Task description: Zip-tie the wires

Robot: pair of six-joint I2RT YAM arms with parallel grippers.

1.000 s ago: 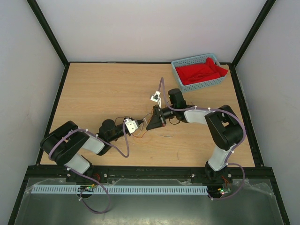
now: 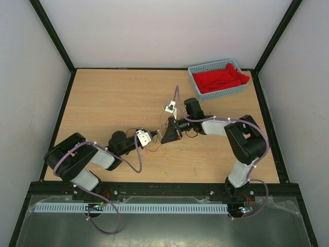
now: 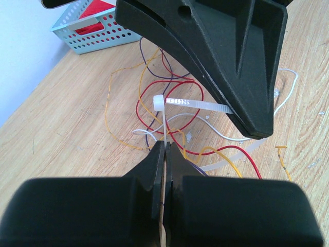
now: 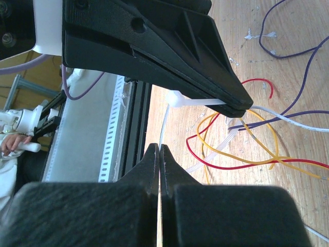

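A white zip tie (image 3: pixel 198 104) hangs between my grippers above the tangled red, yellow, blue and white wires (image 3: pixel 231 159). My left gripper is shut on a thin white strand of the tie, just below its square head (image 3: pixel 159 102). My right gripper is also shut, with a thin white strand at its fingertips in the right wrist view. Each wrist view shows the other gripper's black fingers with the tie's strap reaching to them. The wires lie on the wooden table, partly hidden by both grippers.
A light blue basket (image 2: pixel 216 93) with red cloth stands at the back right of the table. The left back and middle back of the tabletop are clear.
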